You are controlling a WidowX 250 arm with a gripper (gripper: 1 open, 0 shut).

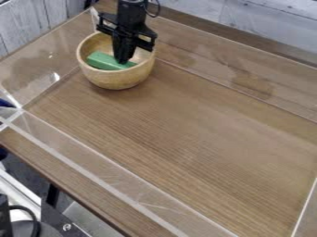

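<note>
A light wooden bowl [122,79] stands near the back left of the brown table, with a green block [106,61] lying inside it. The black gripper [122,54] reaches down over the bowl's back, its tip just above the block. The gripper looks narrow; whether anything is between its fingers cannot be made out.
The wide middle and front of the table [198,148] are bare wood. Black cables or parts lie at the lower left edge, and a white surface runs behind the table at the top right.
</note>
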